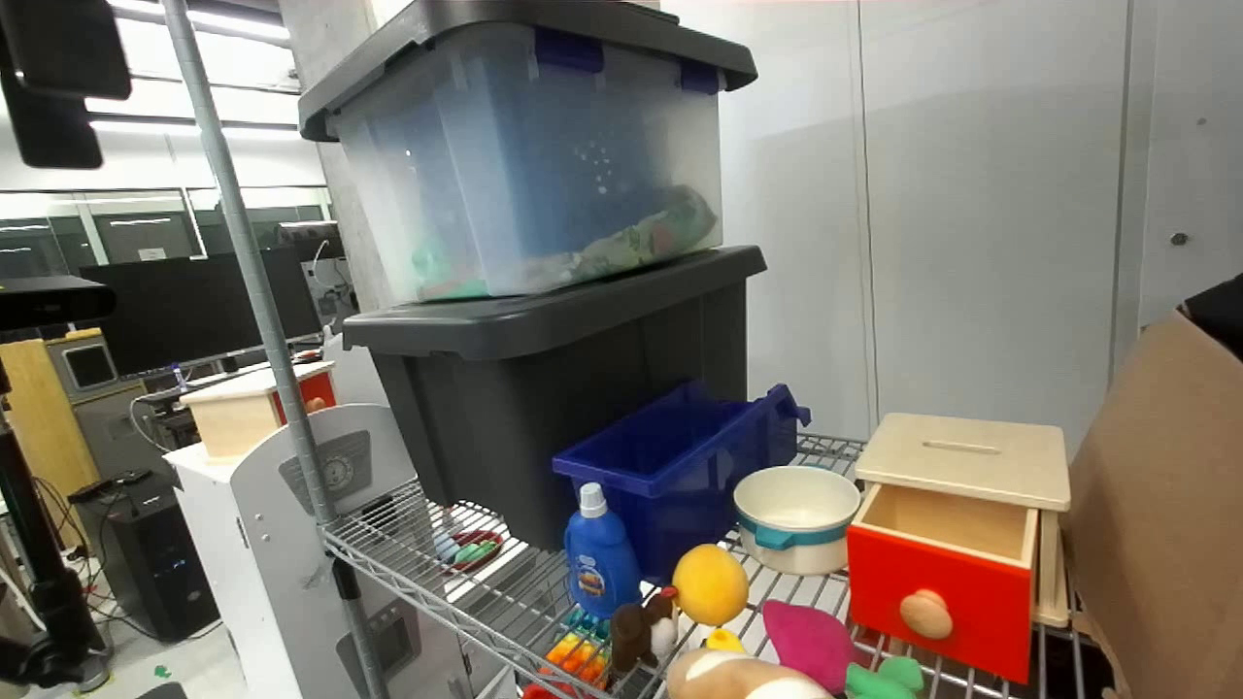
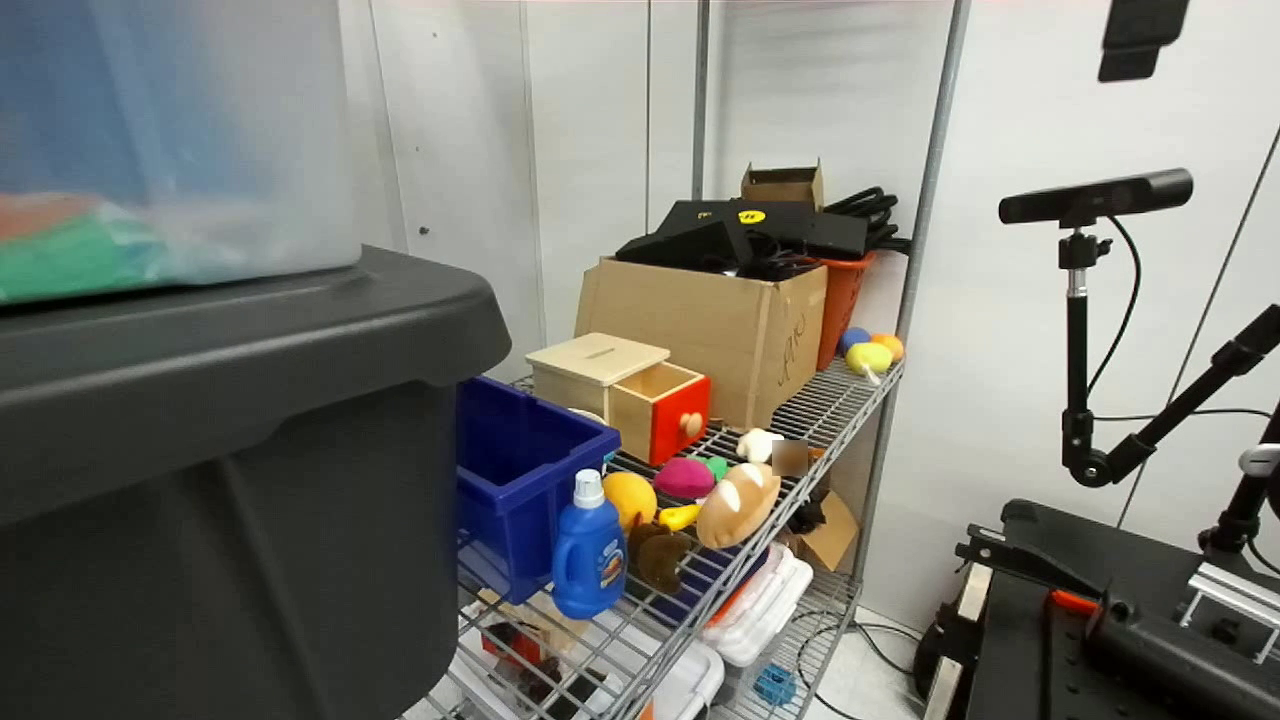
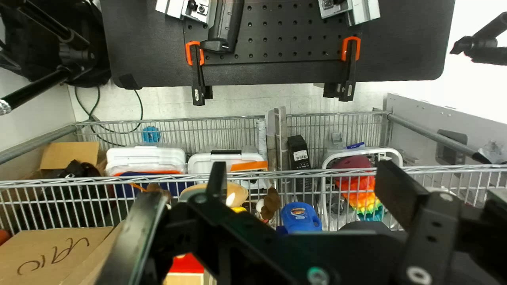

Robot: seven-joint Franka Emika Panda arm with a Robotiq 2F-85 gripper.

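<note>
In the wrist view my gripper stands open, its dark fingers (image 3: 404,190) wide apart and nothing held between them. Beyond the gap, on the wire shelf, lies a blue detergent bottle (image 3: 301,217); exterior view 1 shows this bottle (image 1: 602,559) upright. A wooden box (image 1: 967,454) has its red-fronted drawer (image 1: 932,612) pulled out, and no contents show inside. Left of it are a cream pot (image 1: 797,513) and a blue bin (image 1: 711,466). Both exterior views show a part of my gripper.
Toys crowd the shelf front: an orange ball (image 1: 711,584), a magenta toy vegetable (image 1: 807,645) and a bread loaf (image 2: 738,504). Stacked storage bins (image 1: 559,384) block one end, a cardboard box (image 2: 708,324) the other. Wire shelf rails (image 3: 427,169) cross below the fingers.
</note>
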